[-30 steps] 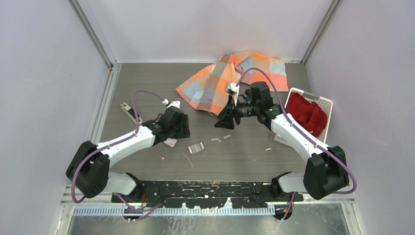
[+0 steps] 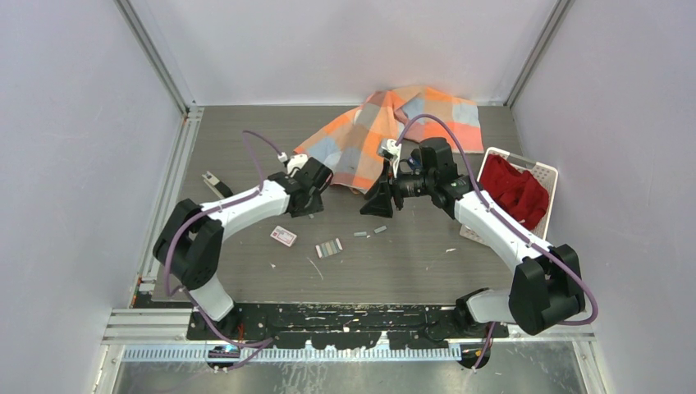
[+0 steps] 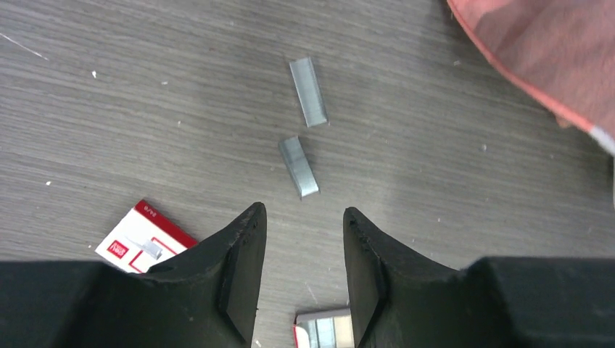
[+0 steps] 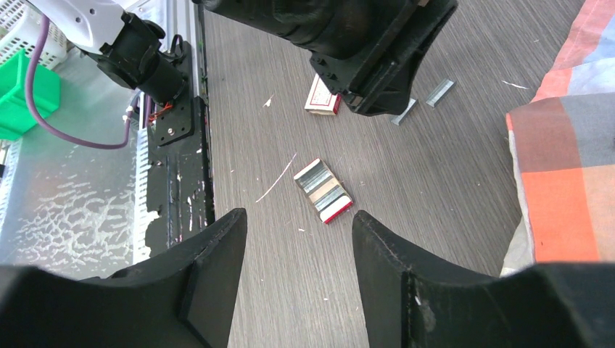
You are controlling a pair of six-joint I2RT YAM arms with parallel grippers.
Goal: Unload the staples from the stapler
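Note:
A stapler (image 2: 217, 185) lies at the left of the top view. Staple strips (image 3: 308, 90) (image 3: 298, 166) lie on the floor; the left wrist view has them between and ahead of the fingers of my left gripper, which hangs above them, open and empty. My right gripper is open and empty, high over the middle right. A small box (image 2: 283, 235) and a box filled with staples (image 2: 328, 247) lie in front of the left gripper. More loose strips (image 2: 380, 230) lie below the right gripper.
An orange checked cloth (image 2: 345, 148) covers the back middle. A white basket (image 2: 548, 176) with red cloth stands at the right. The front middle floor is mostly clear apart from small scraps.
My left arm has moved toward the back and slightly right, away from over the small box. The right arm has not moved.

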